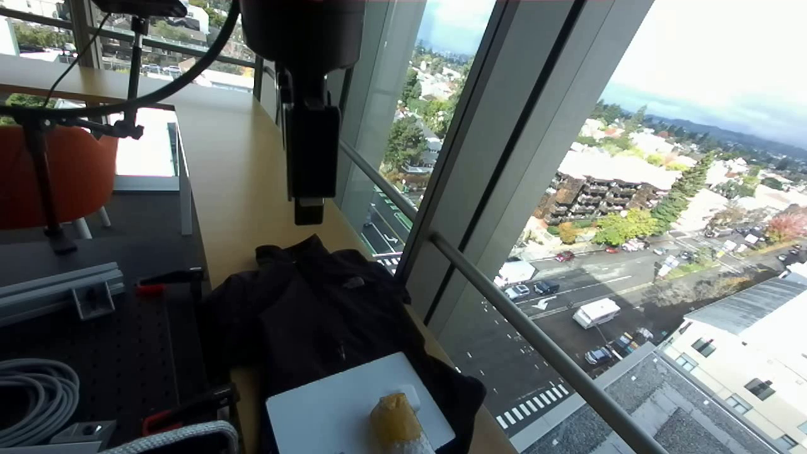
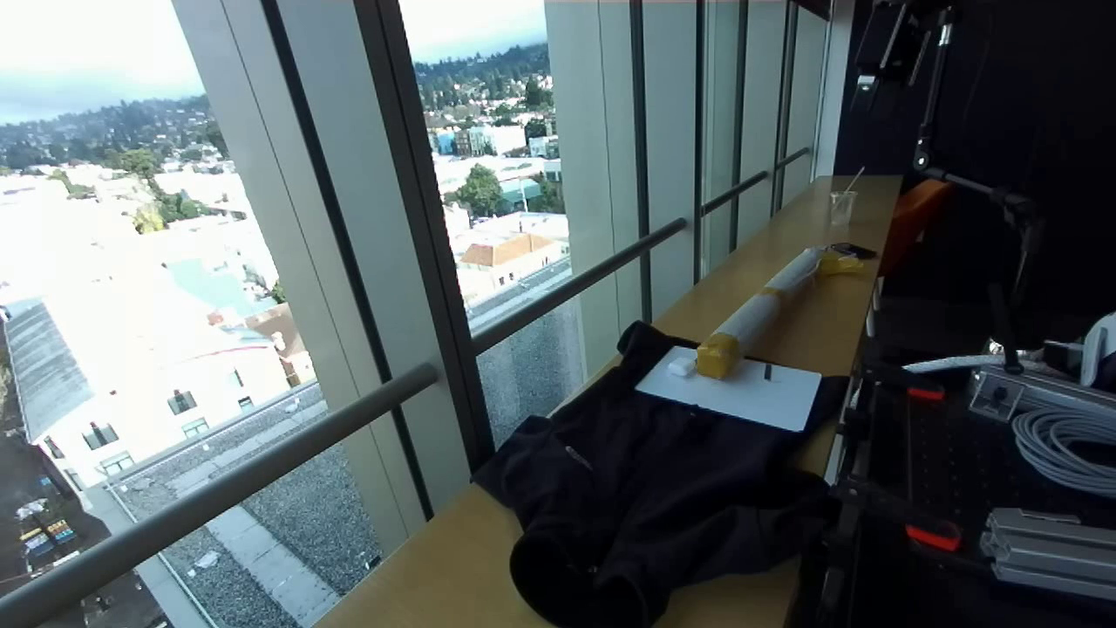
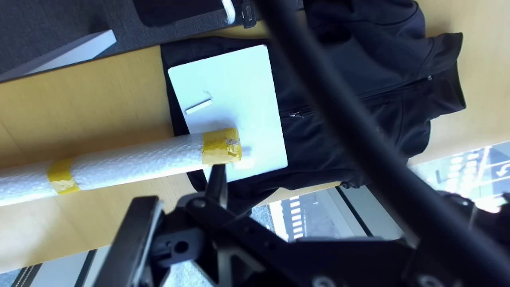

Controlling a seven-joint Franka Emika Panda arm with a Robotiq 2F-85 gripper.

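My gripper (image 1: 308, 212) hangs above the wooden counter and a dark jacket in exterior view 1, seen edge-on. In the wrist view the gripper is open, and nothing shows between its fingers. A black zip jacket (image 2: 638, 492) lies spread on the counter. On its lower part rests a white board (image 2: 779, 401). A long bubble-wrapped roll with yellow tape (image 3: 138, 155) reaches over the board with one end. Beside that end sits a small white block (image 2: 682, 366), and a thin white stick (image 3: 198, 106) lies on the board.
A metal rail (image 1: 529, 325) and windows run along the counter. Opposite is a black perforated cart top (image 1: 144, 340) with clamps, a coiled grey cable (image 1: 38, 401) and metal profiles (image 1: 60, 291). A clear cup (image 2: 842, 206) and a phone (image 2: 854, 250) stand far along the counter.
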